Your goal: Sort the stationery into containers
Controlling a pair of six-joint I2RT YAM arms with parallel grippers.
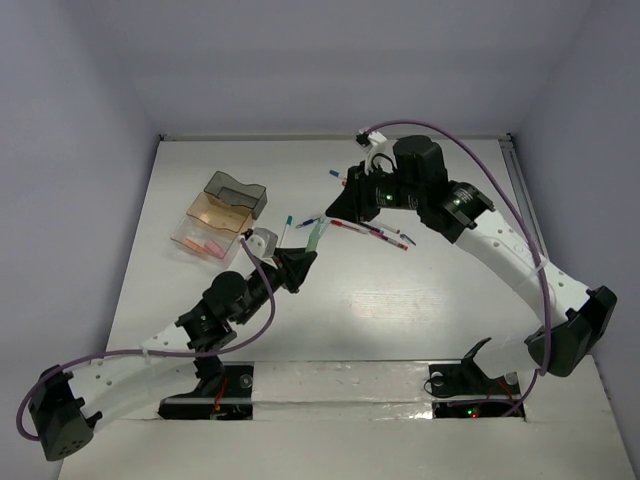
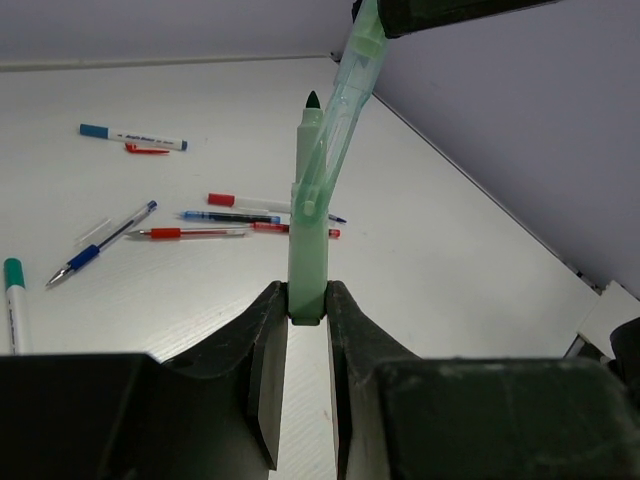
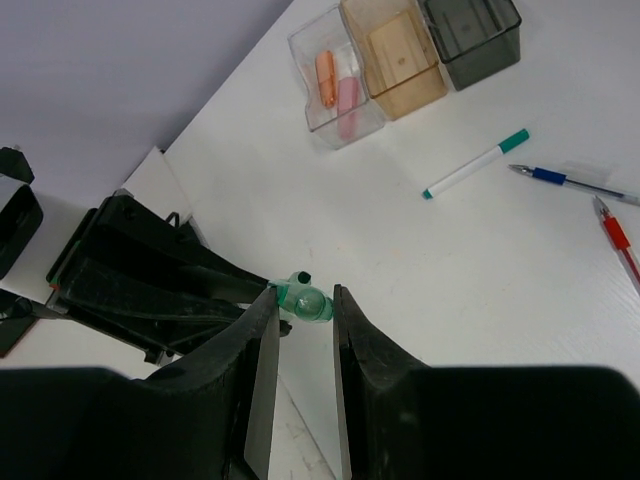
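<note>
A pale green marker body [image 2: 308, 265] with a dark tip stands upright, its lower end between the fingertips of my left gripper, which is part open and still moving. Across the front of that body slants a clear green tube [image 2: 349, 100], reaching up to the other hand. My right gripper is shut on this tube, whose round end faces its camera. Whether tube and body touch, I cannot tell. On the left of the table stand three bins: clear [image 3: 318, 118], tan [image 3: 412, 98] and dark grey [image 3: 487, 64]. Orange and pink pieces [image 3: 326, 80] lie in the clear one.
Several pens and markers lie behind the grippers, among them a blue-capped marker [image 2: 134, 137], a red pen [image 2: 190, 233] and a blue pen [image 2: 100, 243]. A green-capped marker [image 3: 475, 165] lies by the bins. The front of the table is bare.
</note>
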